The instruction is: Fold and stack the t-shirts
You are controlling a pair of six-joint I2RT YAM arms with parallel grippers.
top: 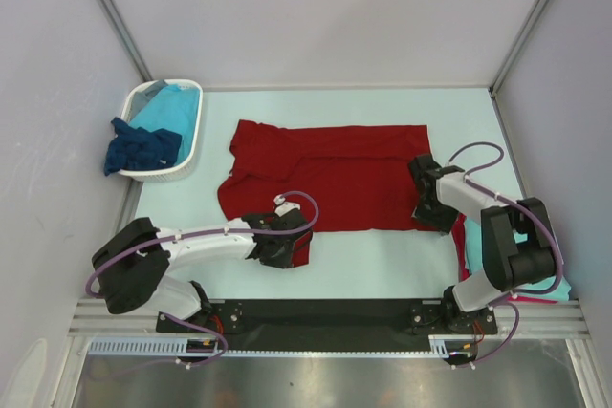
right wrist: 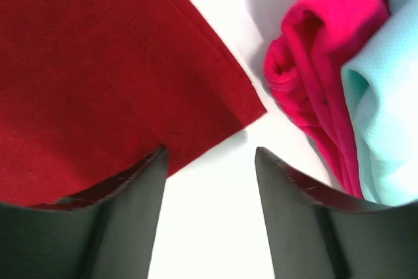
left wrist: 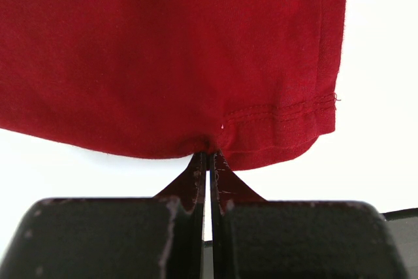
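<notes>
A dark red t-shirt (top: 344, 188) lies spread across the middle of the table, its far edge folded over in a long strip. My left gripper is shut at the shirt's near left edge, where the cloth puckers at the fingertips beside a stitched sleeve hem (left wrist: 281, 114). A thin pinch of the red cloth seems to be between those fingers. At the shirt's near right corner (right wrist: 251, 109) my right gripper is part open. Its left finger (right wrist: 140, 187) is over or against the red cloth and its right finger is above bare table; nothing is clasped.
Folded pink cloth (right wrist: 320, 63) and light blue cloth (right wrist: 392, 109) lie just right of the red shirt's corner. A white basket (top: 197, 140) with blue and navy clothes (top: 143, 147) stands at the back left. Bare table shows in front of the shirt.
</notes>
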